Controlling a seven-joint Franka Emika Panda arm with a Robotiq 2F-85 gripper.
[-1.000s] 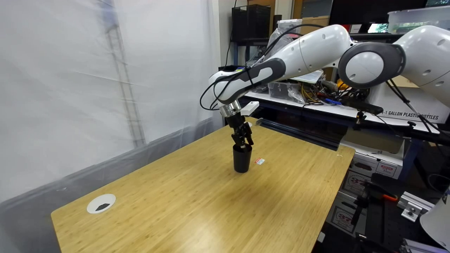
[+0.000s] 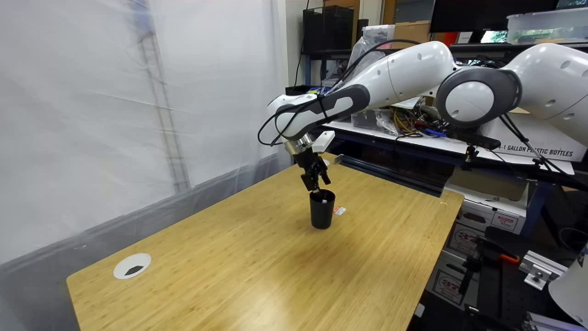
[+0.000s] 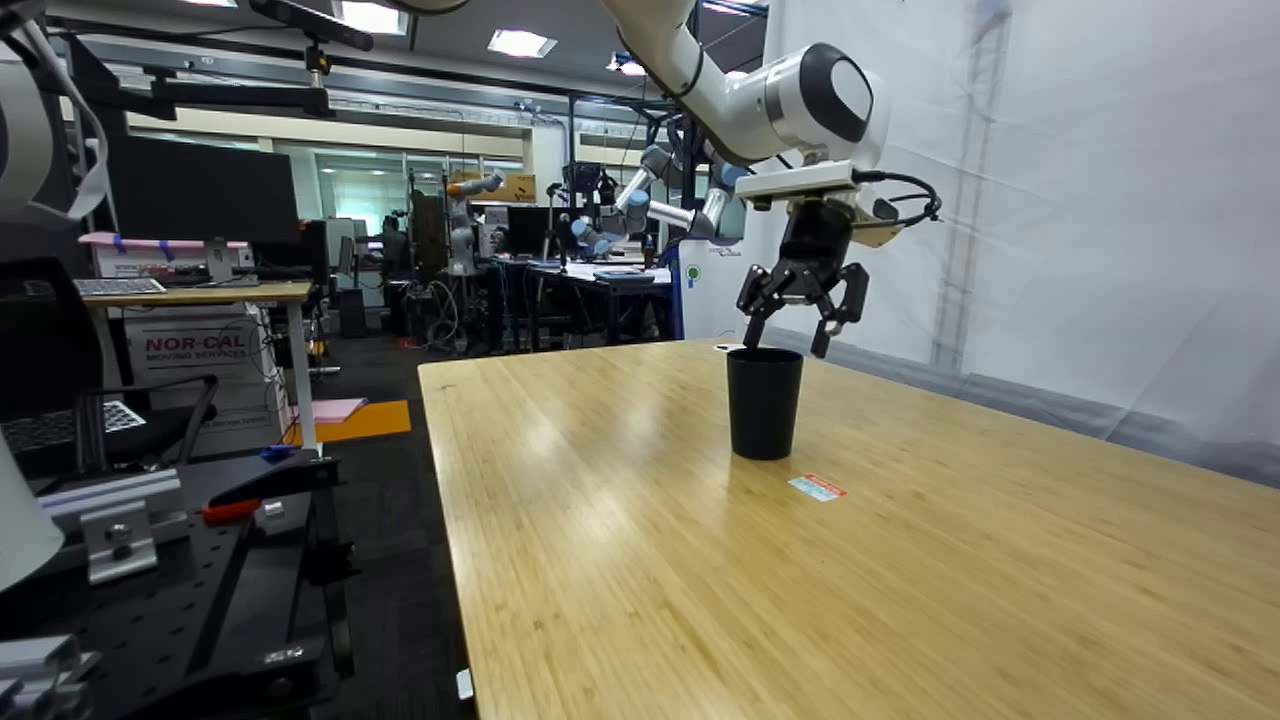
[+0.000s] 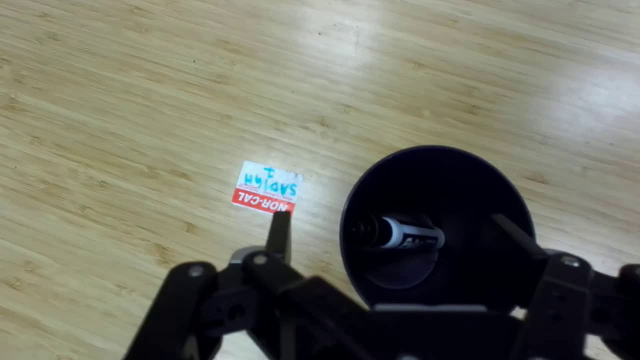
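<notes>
A black cup [image 3: 764,406] stands upright on the wooden table. Inside it, the wrist view shows a white-and-black marker [image 4: 414,235] lying low in the cup. My gripper [image 3: 786,344] is just above the rim, pointing down, its fingers apart and nothing between them. In the wrist view one finger [image 4: 280,237] appears outside the cup over bare table, while the other overlaps the far side of the cup's opening. Neither finger visibly grips the wall.
Beside the cup a red-and-white label [image 4: 267,187] lies flat on the table. A white disc [image 2: 132,265] is set near the table's left end. Most of the tabletop [image 2: 264,248] is bare. A plastic curtain [image 2: 138,127] hangs along one side.
The cup has shifted slightly right and towards exterior view 1. My gripper has moved slightly left, and its fingers look wider apart.
</notes>
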